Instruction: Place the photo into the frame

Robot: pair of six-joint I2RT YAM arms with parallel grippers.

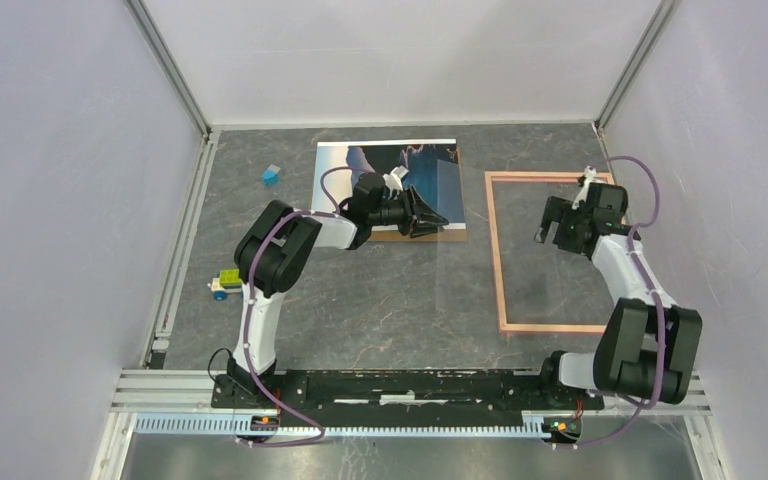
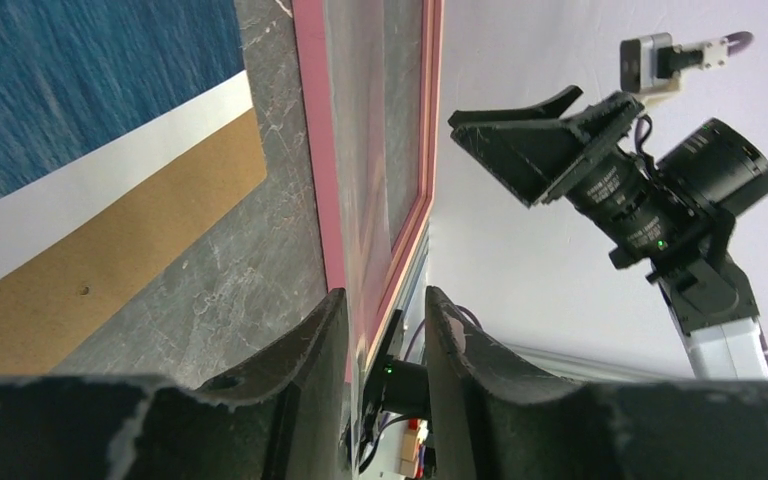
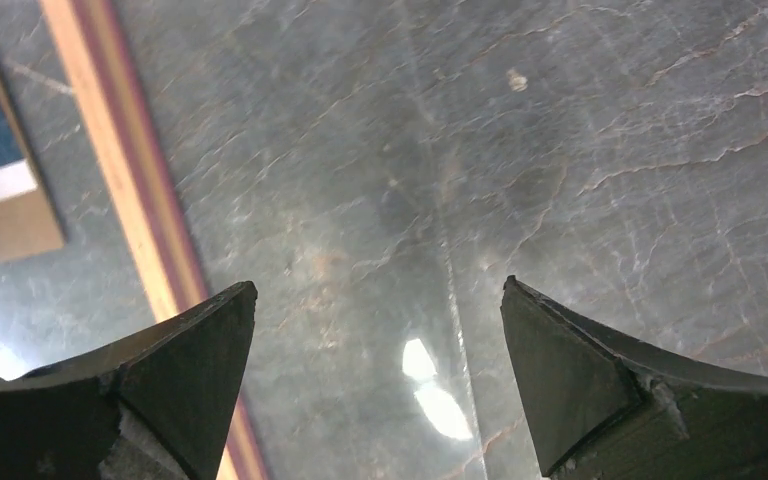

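Note:
The photo (image 1: 332,178), a dark-and-blue landscape with a white border, lies on a brown backing board (image 1: 385,236) at the back centre. To its right lies the wooden frame (image 1: 496,260), empty inside. My left gripper stands open over the photo's front right corner. A thin transparent sheet (image 2: 362,150) stands edge-on in its gap, closer to the left finger, with space before the right finger. From above, the sheet is only a faint edge. Above the inside of the frame, my right gripper is open with nothing between its fingers.
On the left of the table are a small blue block (image 1: 270,175) and a toy with a green brick (image 1: 229,278). Bare grey table shows between the left arm and the frame. A white wall (image 1: 720,180) stands close beyond the frame's right side.

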